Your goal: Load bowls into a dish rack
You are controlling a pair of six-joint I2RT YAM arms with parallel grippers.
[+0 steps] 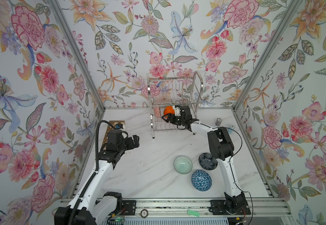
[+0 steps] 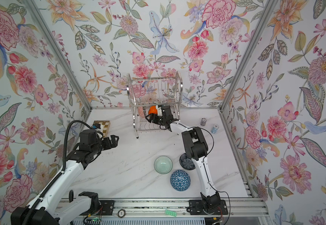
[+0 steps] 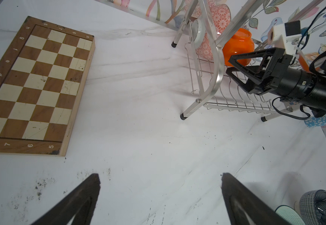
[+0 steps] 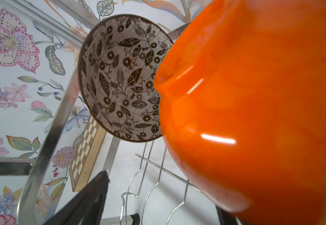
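An orange bowl [image 1: 168, 109] rests tilted in the lower tier of the silver dish rack [image 1: 151, 123]. Close in front of it is my right gripper, open; the bowl [image 4: 245, 123] fills the right of the right wrist view and hides part of one finger. Beside it stands a bowl with a brown floral inside [image 4: 127, 78]; its outside [image 3: 221, 18] looks pink. On the table lie a pale green bowl [image 1: 183, 165], a blue patterned bowl [image 1: 201, 180] and a dark bowl [image 1: 209, 161]. Far left, my left gripper is open and empty above bare table.
A chessboard [image 3: 39, 82] lies at the table's left. Two small cans, one grey [image 2: 203, 121] and one light blue [image 2: 215, 128], stand at the back right. The rack's upper tier [image 1: 170, 90] is empty. Mid-table is clear.
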